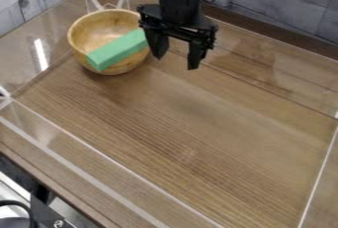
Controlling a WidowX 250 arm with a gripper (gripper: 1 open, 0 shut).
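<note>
A wooden bowl (pixel 103 23) sits at the upper left, with a green rectangular object (pixel 119 49) leaning inside it. My black gripper (pixel 176 52) is to the right of the bowl, above the bare table, with its fingers spread open and nothing seen between them.
The wooden tray surface (pixel 199 143) is clear across the middle, right and front. Its pale edges run along the sides. Black cables show at the lower left corner.
</note>
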